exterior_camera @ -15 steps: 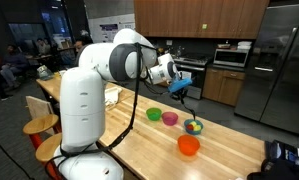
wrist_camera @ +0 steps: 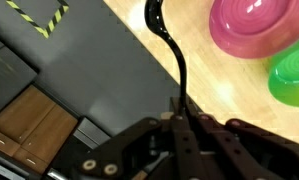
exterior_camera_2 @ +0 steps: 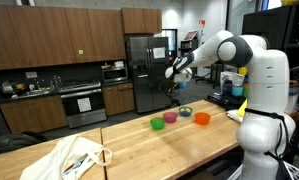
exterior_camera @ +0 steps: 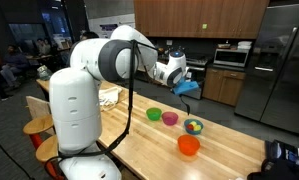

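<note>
My gripper is shut on a long, thin black utensil (wrist_camera: 161, 28), which stretches away from the fingers in the wrist view. In exterior view 1 the gripper (exterior_camera: 184, 91) hangs above the counter, with the utensil pointing down from it, clear of the bowls. Below it sits a blue bowl (exterior_camera: 194, 127) with colourful contents. A pink bowl (exterior_camera: 170, 118) and a green bowl (exterior_camera: 154, 114) stand to its left. An orange bowl (exterior_camera: 189, 146) is nearer the front. The wrist view shows parts of the pink bowl (wrist_camera: 251, 40) and green bowl (wrist_camera: 289, 70).
The wooden counter (exterior_camera: 139, 155) is bare in front of the bowls. A white cloth or bag (exterior_camera_2: 64, 158) lies on another part of the worktop. Dark gear (exterior_camera: 284, 158) stands at the right edge in exterior view 1.
The utensil's lower end has risen away from the blue bowl, and the wrist has turned and lifted slightly. The bowls have stayed in place.
</note>
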